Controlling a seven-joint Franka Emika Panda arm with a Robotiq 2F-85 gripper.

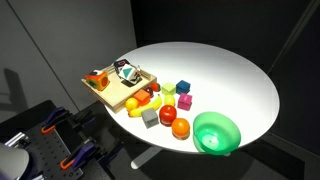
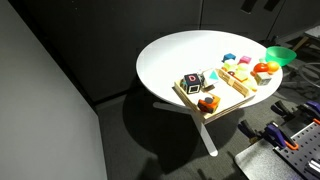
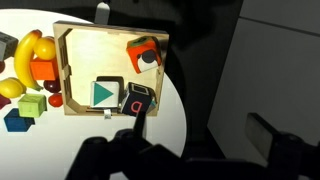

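Note:
In the wrist view my gripper stands open, its two dark fingers [image 3: 268,140] far apart with nothing between them. Below it, a shallow wooden tray [image 3: 70,85] rests at the table edge. Inside lie an orange block with a white face [image 3: 146,55], a white cube with a green triangle [image 3: 104,93] and a black cube [image 3: 137,99] with a red mark. The left finger overlaps the region just beside the black cube in the picture; the height between them cannot be judged. A green bowl [image 1: 216,134] sits at the other end of the cluster.
Between tray and bowl lie a red apple [image 1: 168,114], an orange [image 1: 180,128], a grey cube [image 1: 150,118], a blue cube [image 1: 183,87], a magenta cube [image 1: 186,102] and several other pieces. The far side of the white round table [image 1: 220,60] is bare.

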